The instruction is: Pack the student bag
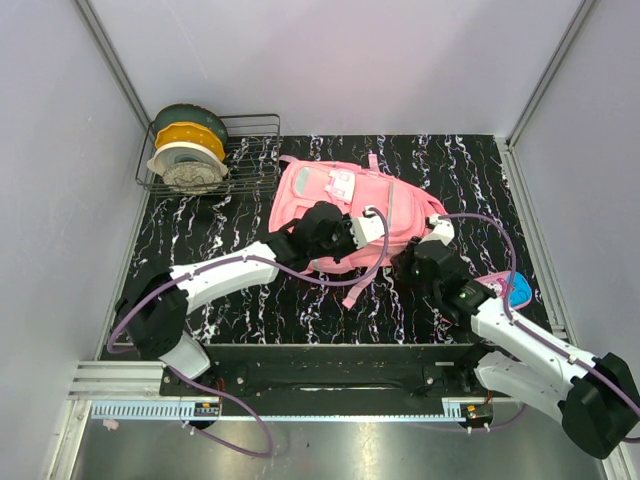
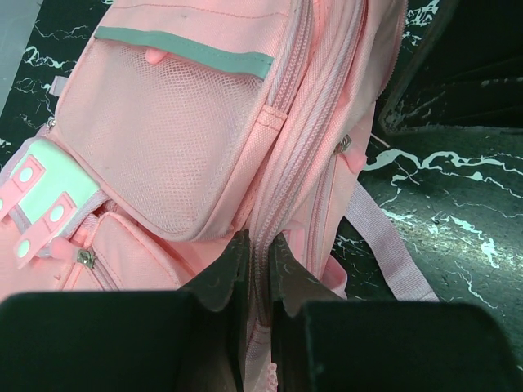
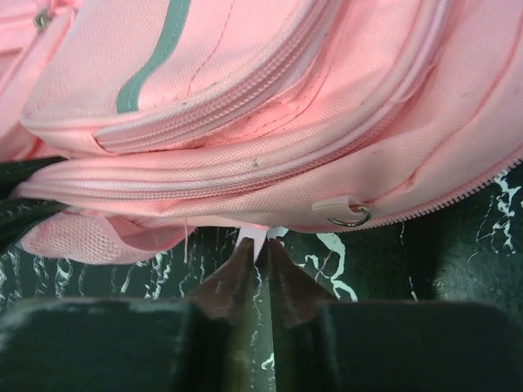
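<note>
A pink backpack (image 1: 352,190) lies on the black marbled table, its front pocket and mint trim facing up. My left gripper is shut on the backpack's zippered edge, pinching a fold of the pink fabric. In the right wrist view, the left fingers (image 3: 29,200) grip that edge at the far left. Near the bag's lower right side hovers my right gripper, its fingertips slightly apart with nothing clearly between them. A zipper track (image 3: 458,211) and a metal ring (image 3: 351,216) show just beyond it. The bag's inside is hidden.
A pink and blue pouch (image 1: 515,289) lies at the right, partly behind the right arm. A wire rack (image 1: 255,150) with several plates stands at the back left. A grey-pink strap (image 2: 384,237) hangs from the bag onto the table.
</note>
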